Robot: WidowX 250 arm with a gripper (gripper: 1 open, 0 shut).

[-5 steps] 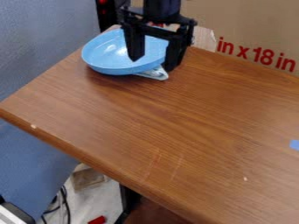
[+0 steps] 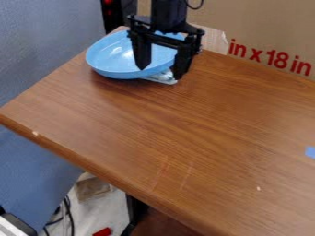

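A light blue shallow bowl (image 2: pixel 110 61) sits at the far left corner of the wooden table. My black gripper (image 2: pixel 161 64) hangs over the right part of the bowl, its two fingers spread apart and pointing down, and it hides part of that side. A small pale object (image 2: pixel 161 79) lies beside the bowl under the gripper, too unclear to name.
A cardboard box (image 2: pixel 264 28) with red lettering stands behind the table. A blue patch (image 2: pixel 309 152) is at the right edge. The middle and front of the table are clear. Cables lie below the left edge.
My gripper has shifted slightly over the last second, staying over the bowl's right side. The bowl appears in the same place.
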